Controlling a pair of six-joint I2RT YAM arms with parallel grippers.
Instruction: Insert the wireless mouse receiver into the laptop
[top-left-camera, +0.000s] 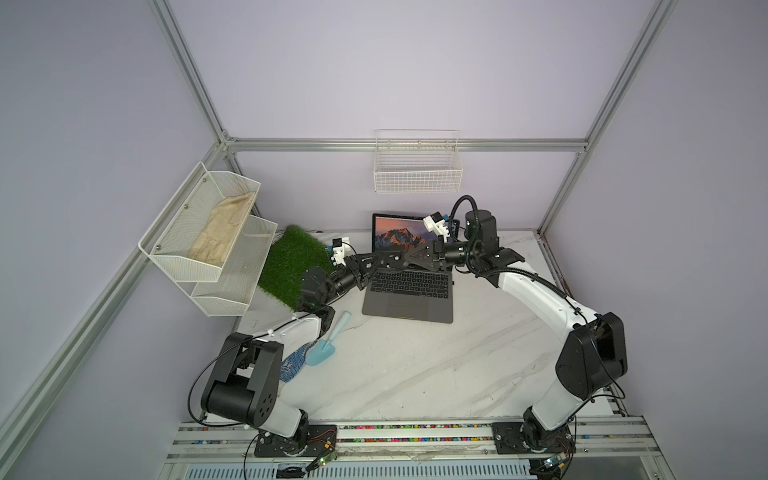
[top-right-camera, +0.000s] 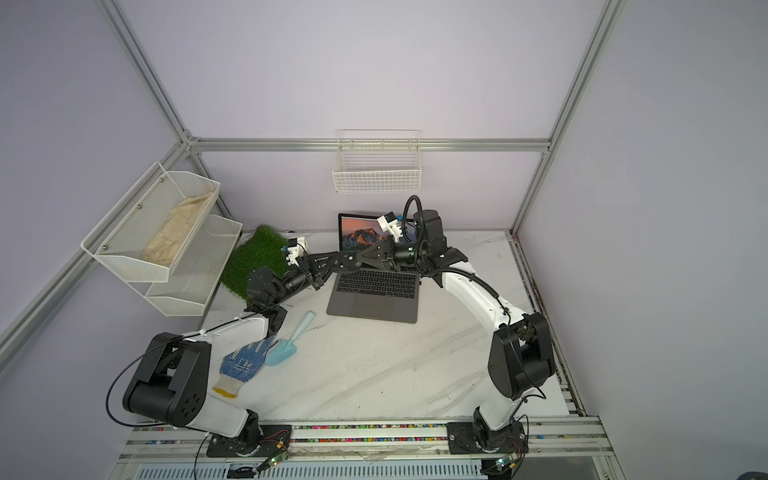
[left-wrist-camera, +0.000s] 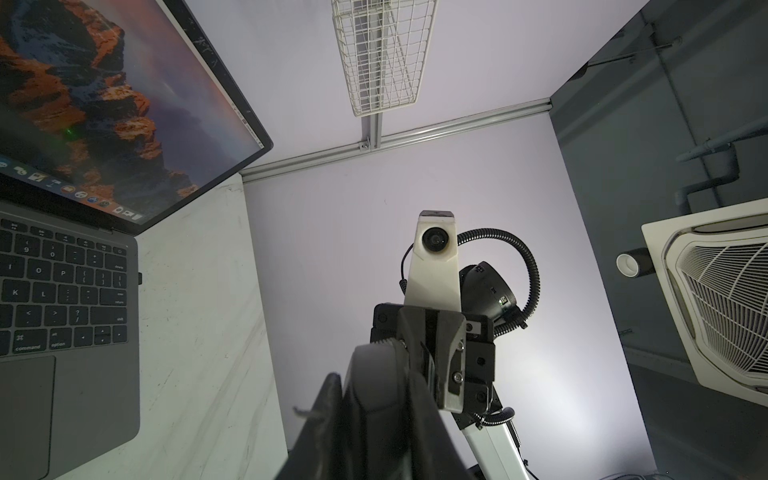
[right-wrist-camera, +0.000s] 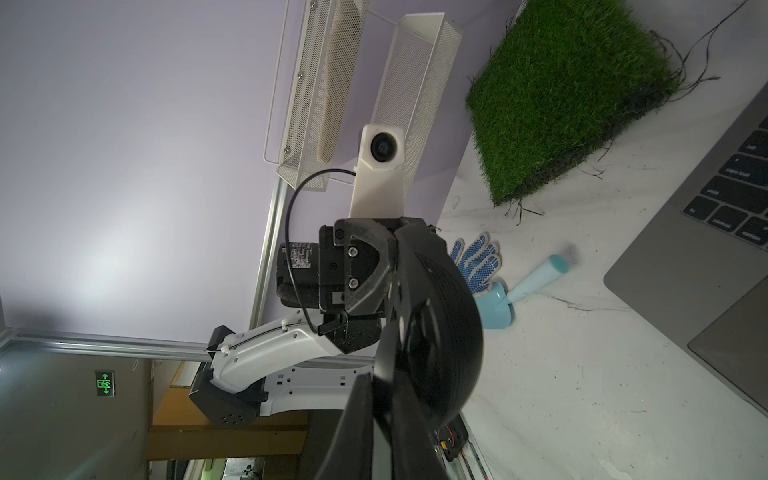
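Above the laptop (top-left-camera: 406, 305), my left gripper is shut on a dark grey mouse (left-wrist-camera: 377, 376), raised off the table. The mouse's glossy black underside (right-wrist-camera: 436, 336) faces my right gripper, which is shut. Its fingertips are close against that underside; whether they touch is hard to tell, and nothing shows between them. A tiny dark piece, likely the receiver (left-wrist-camera: 140, 278), sticks out of the laptop's right side. Lit by a mountain picture, the laptop screen (left-wrist-camera: 104, 104) stands upright behind both arms. In the top views the arms partly cover the keyboard.
Left of the laptop lies a green turf mat (right-wrist-camera: 568, 96). A light blue trowel (top-right-camera: 289, 342) and a blue-white glove (top-right-camera: 246, 361) rest at the table's left front. White racks (top-left-camera: 209, 232) hang on the left wall. The table's front middle and right are clear.
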